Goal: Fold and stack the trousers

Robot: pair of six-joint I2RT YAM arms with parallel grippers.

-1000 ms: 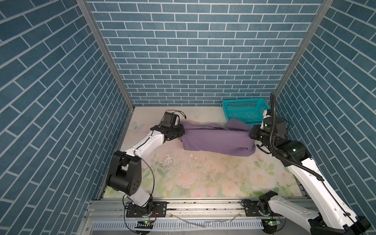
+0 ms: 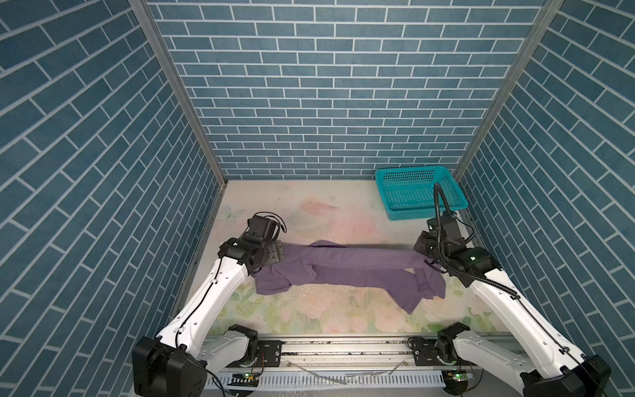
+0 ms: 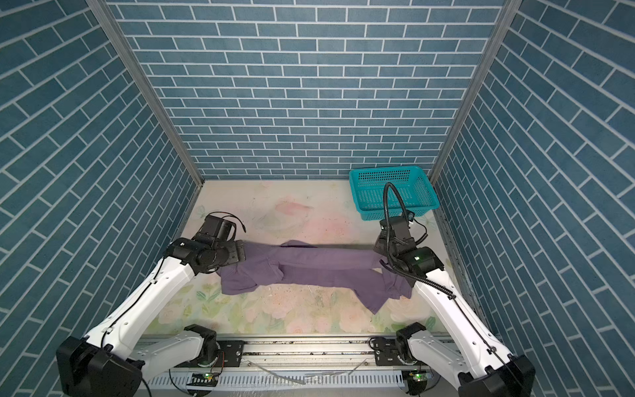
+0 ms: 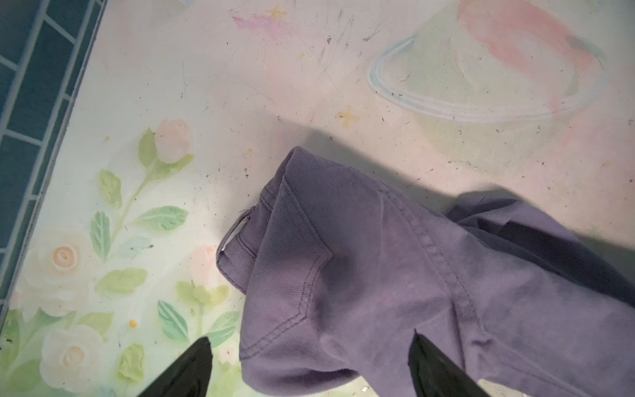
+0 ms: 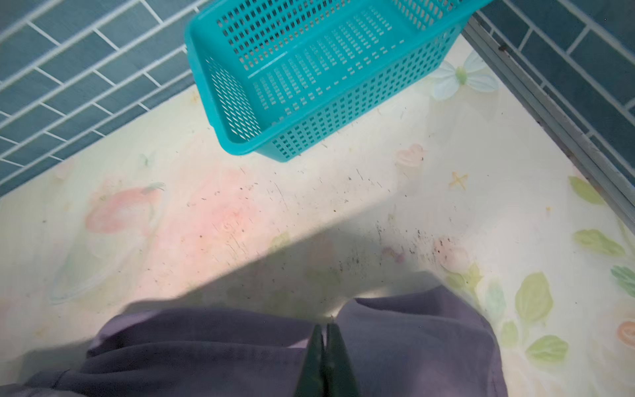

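Observation:
Purple trousers [image 2: 344,258] lie stretched across the middle of the table, rumpled at the left end, with one leg end [image 2: 406,301] pointing toward the front on the right. In the left wrist view my left gripper is open above the waist end, where a pocket and seam [image 4: 301,311] show; its fingers [image 4: 178,374] stand wide apart, with the cloth loose below them. At the right end my right gripper is shut, its fingertips together at the cloth's upper edge, where folds [image 5: 397,330] of the trousers gather. The pinch itself is mostly hidden.
A teal basket [image 2: 420,192] stands at the back right corner, close beyond the right gripper; it looks empty. The back of the table [image 2: 291,198] and its flowered front are otherwise bare. Brick-patterned walls close off both sides and the back.
The left gripper has moved left and forward, and the left end of the trousers now lies nearer the front of the table. The right gripper moved slightly left with its end.

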